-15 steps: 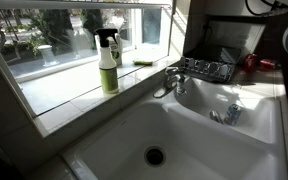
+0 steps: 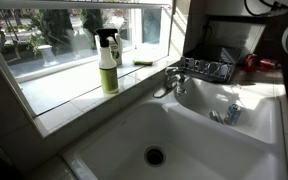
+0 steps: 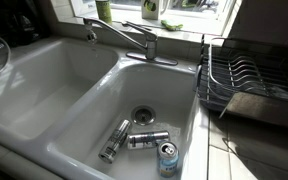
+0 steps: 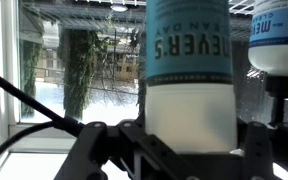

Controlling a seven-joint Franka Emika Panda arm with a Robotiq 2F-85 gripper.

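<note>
In the wrist view a bottle with a blue-teal label reading MEYER'S CLEAN DAY (image 4: 189,45) fills the middle, its lettering upside down. My gripper, black, is shut on its pale end at the bottom of that view. A second, similar bottle (image 4: 280,40) with a dark nozzle stands to the right, apart from the first. Neither exterior view shows the gripper. By the window a green and white spray bottle (image 2: 108,72) stands on the sill, with another bottle just behind it.
A white double sink (image 2: 174,145) lies below the sill, with a faucet (image 2: 174,80) between. Several cans (image 3: 149,139) lie or stand in one basin. A dish rack (image 3: 254,70) is beside it; the other basin (image 3: 54,80) looks empty.
</note>
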